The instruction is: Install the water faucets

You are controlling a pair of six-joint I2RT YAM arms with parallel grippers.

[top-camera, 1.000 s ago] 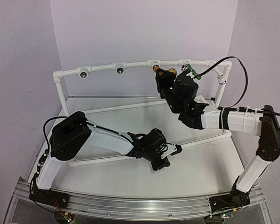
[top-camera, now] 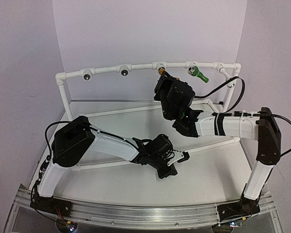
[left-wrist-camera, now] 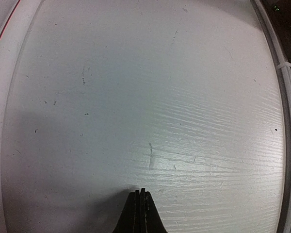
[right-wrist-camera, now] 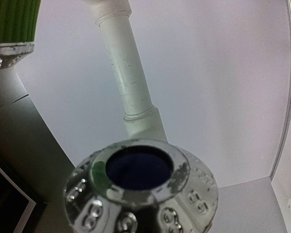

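The white pipe rack (top-camera: 140, 67) spans the back with several tee sockets. An orange faucet (top-camera: 161, 71) is at the middle socket, with my right gripper (top-camera: 164, 76) right at it, mostly hidden by its own body. A green faucet (top-camera: 199, 74) is fitted at the socket to its right. In the right wrist view a chrome ring (right-wrist-camera: 179, 218) fills the lower middle, with the green faucet (right-wrist-camera: 12, 22) at upper left; the fingers are not visible. My left gripper points at the bare white board (left-wrist-camera: 136, 97), shut with nothing showing between its fingers.
Two empty sockets (top-camera: 124, 72) sit on the left of the top pipe, another at the far right. Lower pipes (top-camera: 213, 145) cross the board below both arms. Side walls close in the space.
Over the last second my right arm has swung left at the orange faucet, uncovering more of the green faucet. The left arm has stayed still.
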